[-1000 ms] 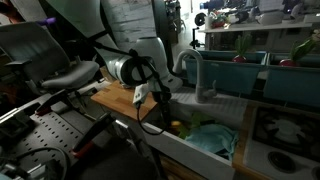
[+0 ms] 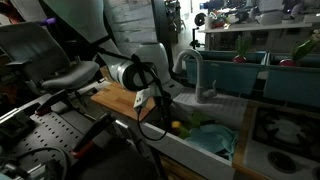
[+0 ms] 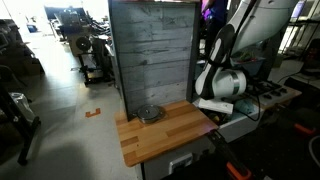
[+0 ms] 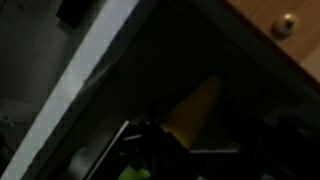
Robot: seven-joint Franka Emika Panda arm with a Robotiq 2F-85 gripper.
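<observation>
My gripper reaches down into the dark sink, its fingers at the lower middle of the wrist view. An orange-brown elongated object lies at the fingertips, slanting up and to the right. Deep shadow hides whether the fingers touch it and how far apart they stand. In exterior view 1 the white arm bends over the left part of the sink, and the fingers are mostly hidden there. A teal cloth lies in the sink to the right of the gripper.
The sink's pale front wall stands close to the gripper. A faucet rises behind the basin, and a stove is to the right. The wooden board on the counter has a grey round dish on it.
The arm has shifted slightly over the sink. An orange patch beside the gripper, visible earlier in exterior view 1, shows less now. The teal cloth looks somewhat changed in outline.
</observation>
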